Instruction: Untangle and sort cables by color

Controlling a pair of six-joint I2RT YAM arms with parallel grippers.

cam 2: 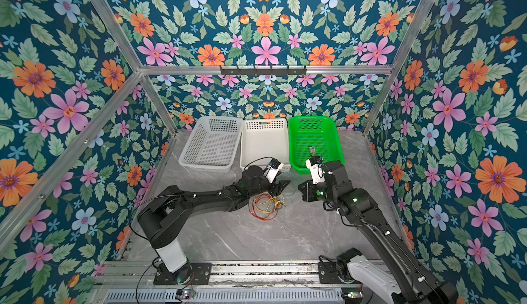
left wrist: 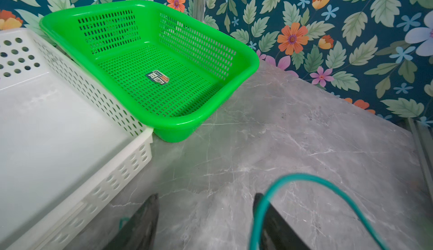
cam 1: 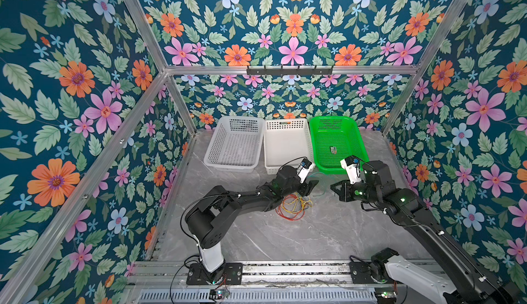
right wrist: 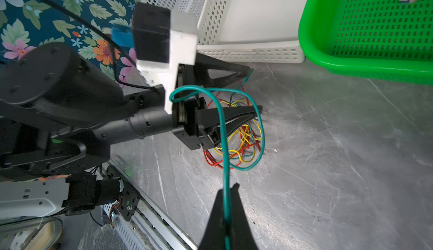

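Observation:
In the right wrist view a teal cable (right wrist: pixel 222 137) runs up from my right gripper, which is shut on it, and loops over my left gripper. That gripper stands part open at the front of the white basket, its fingertips apart, with teal cable draped about it; a teal loop also arches past its right finger in the left wrist view. A tangled pile of red cable (cam 1: pixel 285 213) and yellow cable (cam 1: pixel 302 202) lies on the table below the left gripper, with some teal strands among it.
A grey basket (cam 1: pixel 210 145), a white basket (cam 2: pixel 265 124) and a green basket (cam 2: pixel 337 145) stand in a row at the back; the green one holds only a small label. The table (left wrist: pixel 315 150) is clear right of the baskets and around the pile.

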